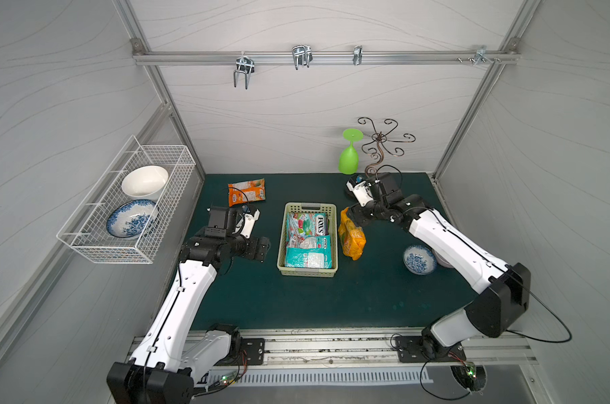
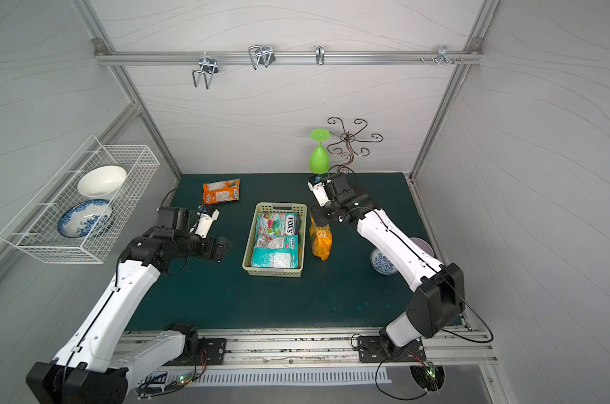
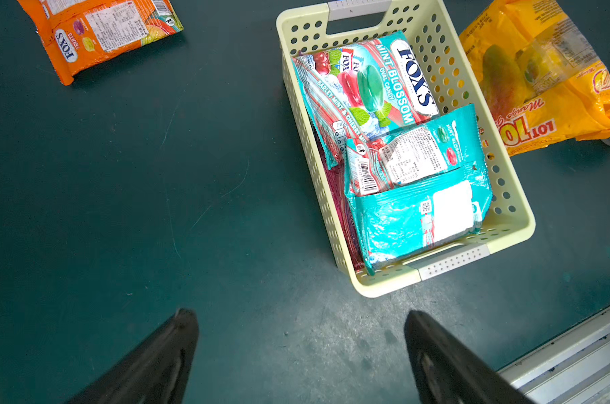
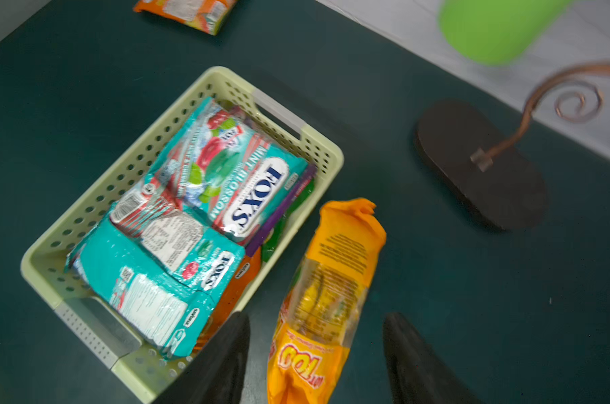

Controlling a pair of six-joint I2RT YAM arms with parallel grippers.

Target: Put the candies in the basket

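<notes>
The yellow Lot 100 candy bag (image 4: 321,286) lies on the table against the right side of the pale green basket (image 3: 328,208), outside it. Several candy bags fill that basket, with a teal Fox's bag (image 3: 412,208) on top. An orange candy bag (image 1: 247,192) rests on the table at the back left. My right gripper is open and empty over the yellow bag, which shows between its fingertips from above. Well left of the basket, my left gripper stands open with only bare table between its fingers.
A green goblet (image 1: 348,160) and a metal stand with a dark oval base (image 4: 480,165) occupy the back right. A blue-patterned bowl (image 1: 419,260) sits at the right. A wire rack (image 1: 102,252) holds bowls at left. The front table is clear.
</notes>
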